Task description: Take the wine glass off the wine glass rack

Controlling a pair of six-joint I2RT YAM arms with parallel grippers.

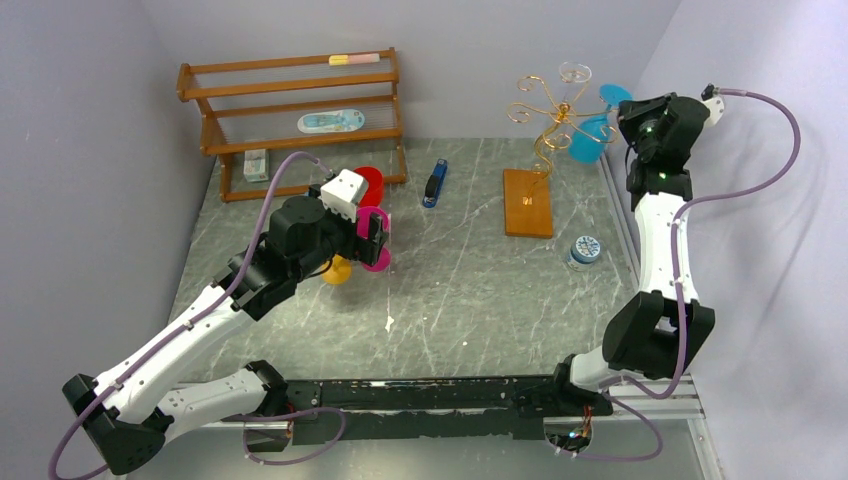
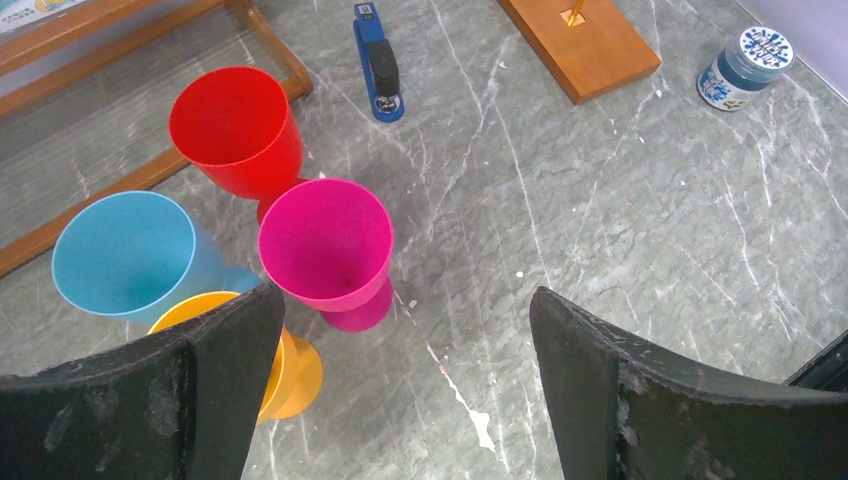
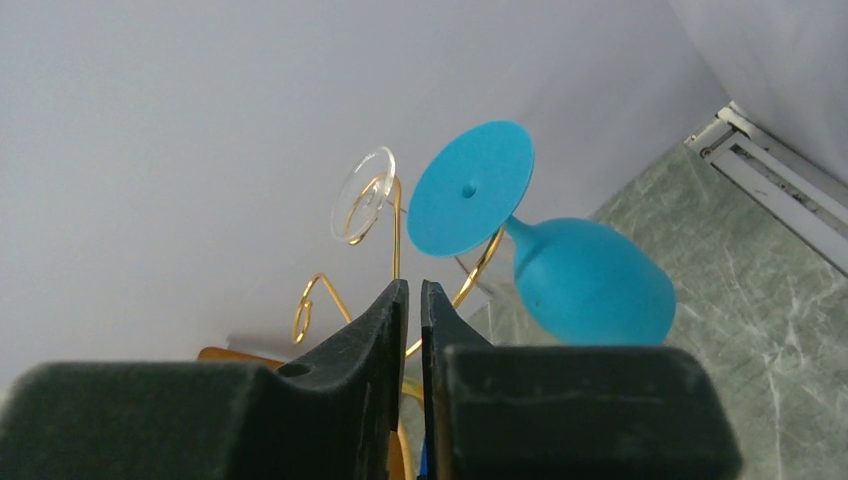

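Observation:
The gold rack (image 1: 555,125) stands on a wooden base (image 1: 527,210). A blue wine glass (image 3: 590,280) hangs upside down from its arm, with a clear glass base (image 3: 365,195) beside it. My right gripper is at the rack, its fingertips together below the blue glass's round base; whether anything is between them is unclear. My left gripper stands open above pink (image 2: 325,240), red (image 2: 236,130), orange (image 2: 300,385) and blue (image 2: 130,250) cups, holding nothing.
A blue stapler (image 1: 435,183) and a jar (image 1: 585,252) lie on the counter. A wooden shelf rack (image 1: 290,85) stands at the back left. The front middle of the counter is clear; walls close in at right and back.

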